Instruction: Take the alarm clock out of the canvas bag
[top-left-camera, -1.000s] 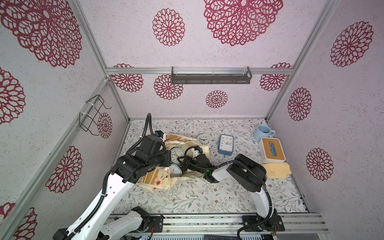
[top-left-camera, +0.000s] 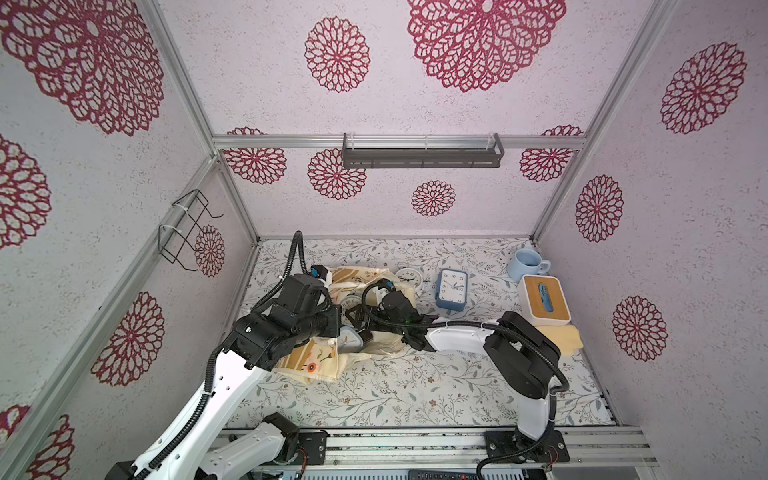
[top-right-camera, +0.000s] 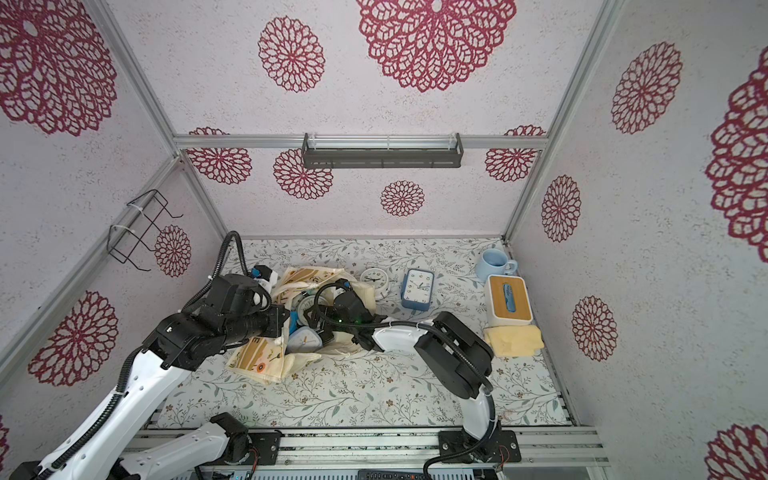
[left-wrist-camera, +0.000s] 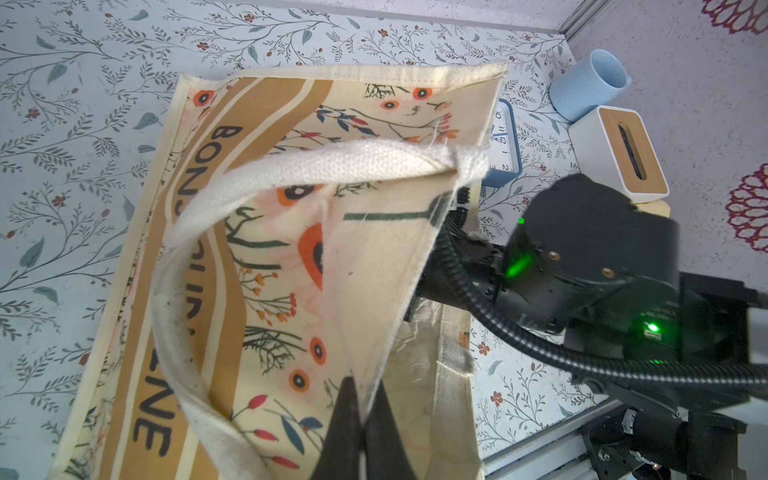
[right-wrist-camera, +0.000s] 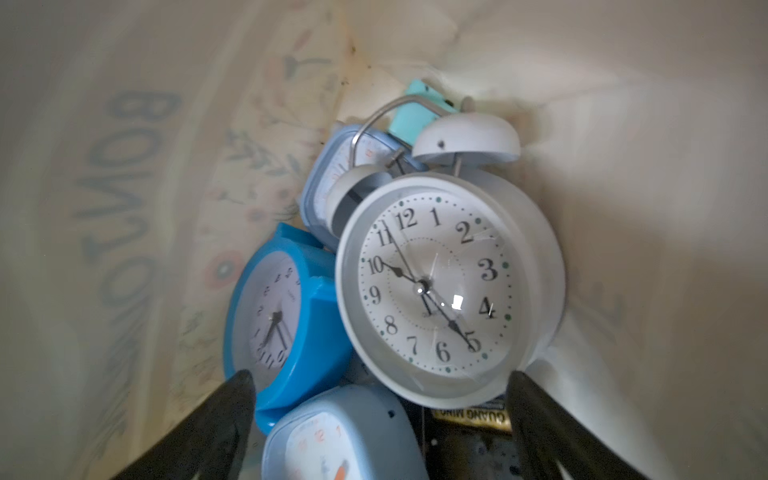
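The cream canvas bag (left-wrist-camera: 264, 336) lies open on its side. My left gripper is shut at the edge of the bag's flap; whether fabric is between its fingers is hard to tell. My right gripper is open inside the bag's mouth, its fingers either side of the view's lower part. Just ahead of it are a white twin-bell alarm clock (right-wrist-camera: 448, 272), a bright blue clock (right-wrist-camera: 312, 336), a light blue clock (right-wrist-camera: 376, 440) and another pale clock (right-wrist-camera: 316, 200) behind.
Outside the bag stand a blue square clock (top-left-camera: 451, 289), a round white clock (top-right-camera: 374, 280), a blue mug (top-left-camera: 526, 264), a tissue box (top-left-camera: 544, 300) and a yellow cloth (top-right-camera: 513, 342). The table is clear at the front.
My right arm has shifted, its gripper a little higher and toward the back at the bag. The left arm has barely moved.
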